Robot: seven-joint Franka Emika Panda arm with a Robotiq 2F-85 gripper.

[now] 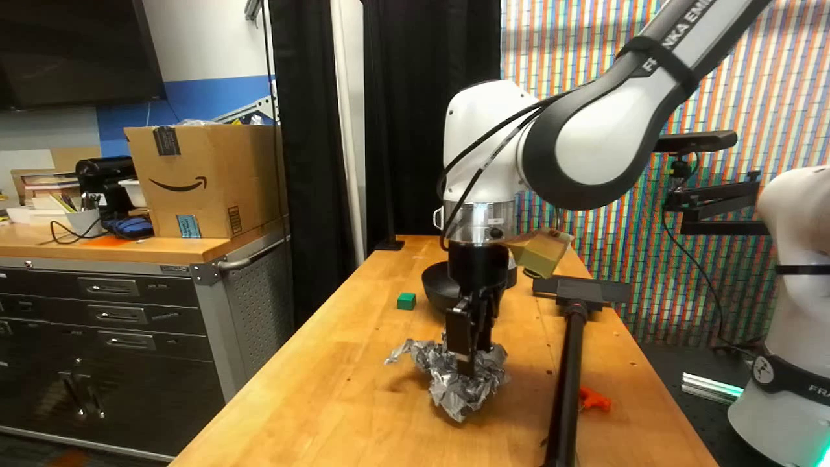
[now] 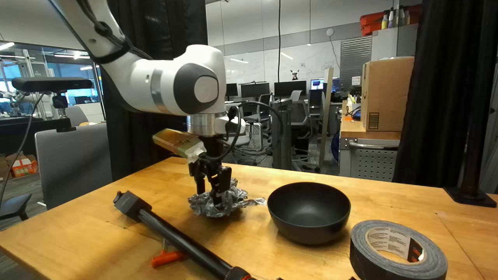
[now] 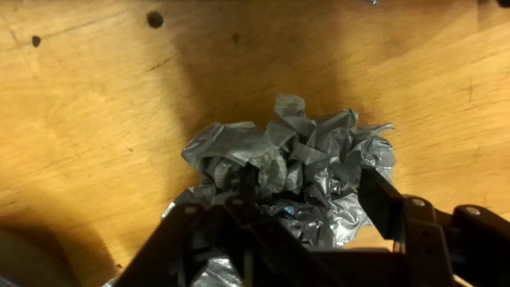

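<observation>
A crumpled clump of silver foil (image 1: pixel 455 389) is low over the wooden table; whether all of it rests on the wood is hard to tell. My gripper points down into it, its fingers standing apart with foil in the space between them. In the second exterior view the gripper (image 2: pixel 209 195) has its fingertips partly buried in the foil (image 2: pixel 221 203). The wrist view shows the foil (image 3: pixel 306 158) spreading beyond the fingers, its near part hidden behind the gripper's body.
A black bowl (image 2: pixel 309 214) stands close to the foil, with a tape roll (image 2: pixel 432 254) beyond it. A green block (image 1: pixel 406 301) sits farther back. A black pole (image 1: pixel 572 373) and an orange tool (image 1: pixel 595 399) lie on the other side. The table's left front is clear.
</observation>
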